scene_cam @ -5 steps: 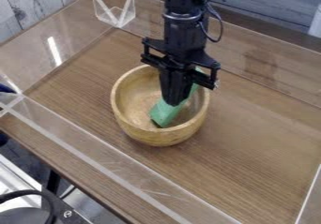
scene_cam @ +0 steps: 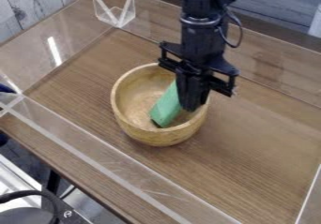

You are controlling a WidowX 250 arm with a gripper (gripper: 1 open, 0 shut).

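Observation:
A light wooden bowl (scene_cam: 131,106) sits near the middle of the wooden table, with a green object (scene_cam: 167,107) lying inside it. The black arm comes down from the top, and its gripper (scene_cam: 190,104) is over the right part of the bowl, at the upper end of the green object. Whether anything is between its fingers is hidden by the gripper's own body and too dark to tell.
A clear, angular plastic item (scene_cam: 114,10) stands at the upper left. A black round fixture with a cable is at the lower left corner. The table (scene_cam: 245,171) is bare to the right and front.
The arm and gripper have shifted to the right. The green object's visible shape has changed slightly, with more of it showing toward the left of the gripper.

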